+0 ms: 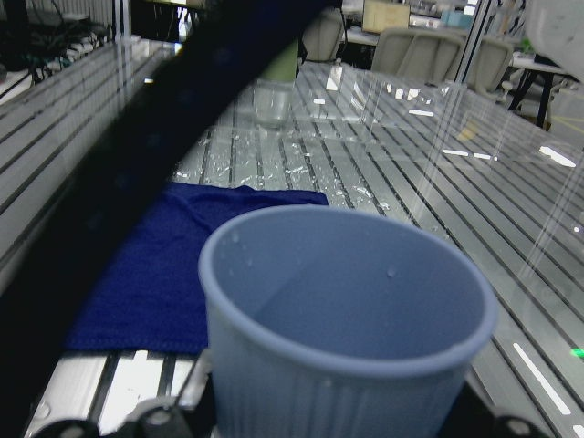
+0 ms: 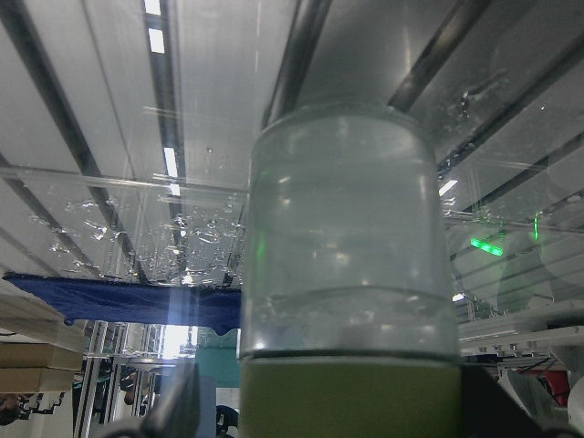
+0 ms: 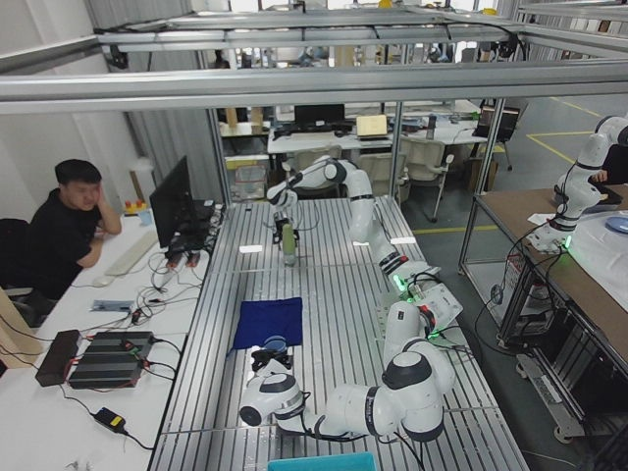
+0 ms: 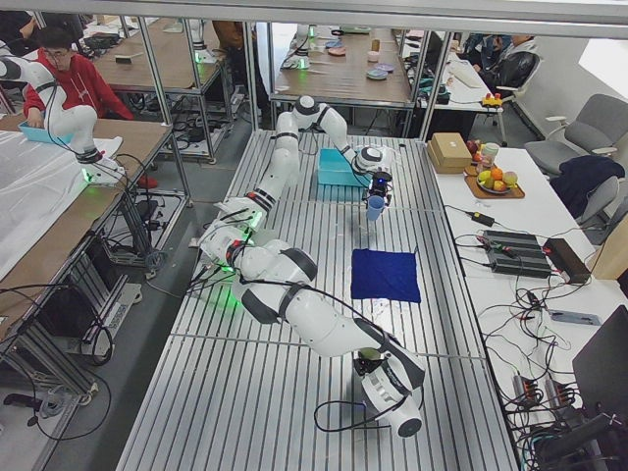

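A blue cup (image 1: 338,392) is held in my left gripper (image 4: 377,191), at the near edge of a dark blue cloth (image 3: 268,322) in the left camera view; it fills the lower middle of the left wrist view. My right gripper (image 3: 286,234) is open around a bottle (image 2: 351,246) with a green band and a clear end, at the far part of the slatted table in the left camera view. The clear end shows large in the right wrist view, above the slats.
A turquoise bin (image 4: 334,172) stands at one end of the table (image 4: 245,392). Both white arms rise from the table's long side. Side desks hold a monitor, black boxes, cables and fruit. The slats around the cloth are wet with scattered drops of water.
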